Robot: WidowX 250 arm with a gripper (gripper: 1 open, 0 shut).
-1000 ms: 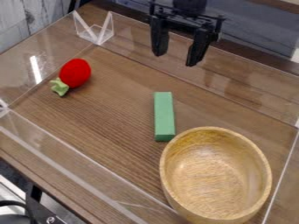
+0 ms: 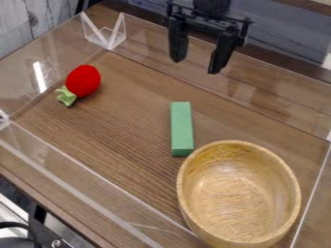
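My gripper (image 2: 196, 53) hangs at the top centre over the back of the wooden table (image 2: 104, 165), its two dark fingers standing apart with nothing visible between them. Below it and nearer the viewer lies a green rectangular block (image 2: 181, 128). A red object with a green end (image 2: 83, 80) lies at the left, like a strawberry or similar. A large empty yellow bowl (image 2: 239, 193) sits at the front right.
A clear V-shaped plastic piece (image 2: 104, 29) stands at the back left. The middle of the table around the green block and the right back area are clear. A black cable shows at the bottom left.
The gripper has shifted slightly over the last second, staying at the back of the table. The objects on the table have not moved.
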